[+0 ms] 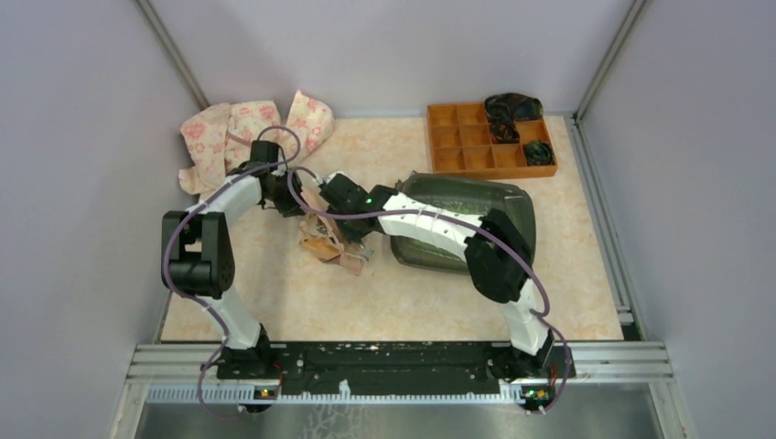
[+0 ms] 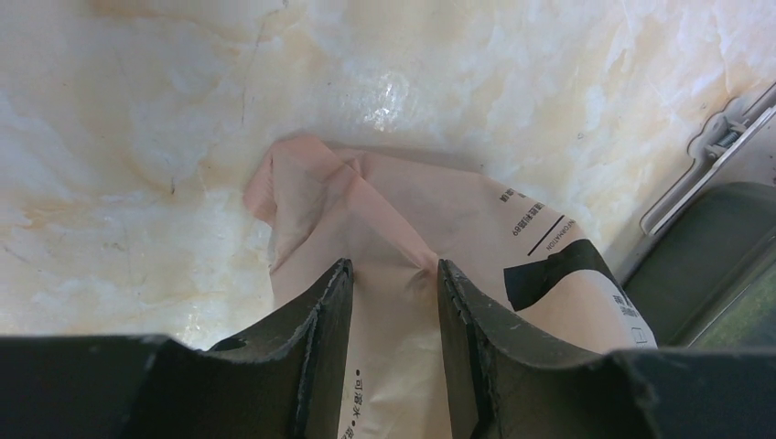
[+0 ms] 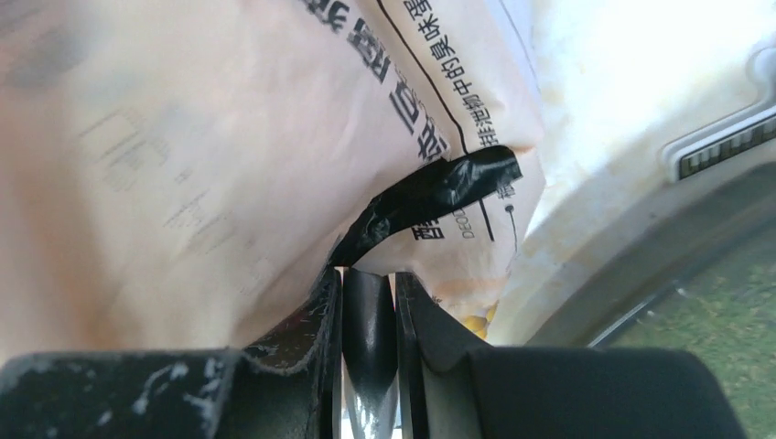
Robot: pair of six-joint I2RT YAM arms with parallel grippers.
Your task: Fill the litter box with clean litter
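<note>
A crumpled pale pink printed litter bag (image 1: 320,242) lies on the table left of the green litter box (image 1: 462,247). My left gripper hangs over the bag's creased end, fingers part open with a gap between the tips. My right gripper is at the bag's black strip (image 3: 439,192), its fingers a little apart with dark, shiny material between them; whether they grip it I cannot tell. A grey scoop (image 3: 714,146) lies beside the box in the right wrist view.
An orange compartment tray (image 1: 453,137) with black bundles stands at the back right. Pink floral cloths (image 1: 210,137) lie at the back left. Bare table (image 1: 393,302) is free along the front.
</note>
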